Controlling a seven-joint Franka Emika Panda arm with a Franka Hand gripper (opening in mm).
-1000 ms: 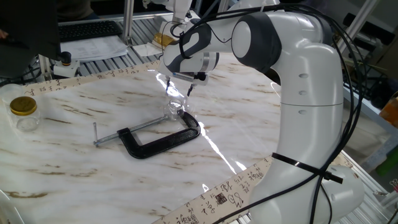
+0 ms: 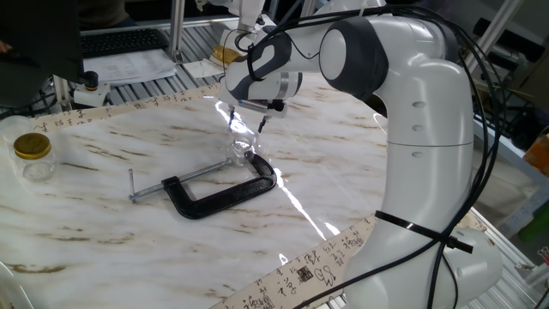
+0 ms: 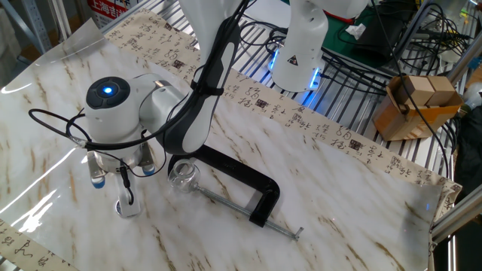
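A black C-clamp (image 2: 225,199) with a silver screw bar lies on the marbled table. At its finger end stands a small clear round object (image 2: 243,151), touching the clamp or very close to it; in exterior view 2 the clear object (image 3: 183,175) sits between the black frame (image 3: 239,175) and the screw's end. My gripper (image 2: 247,122) hangs above the table on the far side of the clear object, pointing down. Its fingers stand well apart, and nothing shows between them. Exterior view 2 also has the gripper (image 3: 123,177) left of the clamp, with a white cabled part partly covering the gap.
A clear jar with a gold lid (image 2: 33,148) stands at the table's left edge. Behind lie a keyboard (image 2: 125,41) and papers. In exterior view 2, a cardboard box (image 3: 418,109) sits beyond the table's right side. The table's right part is clear.
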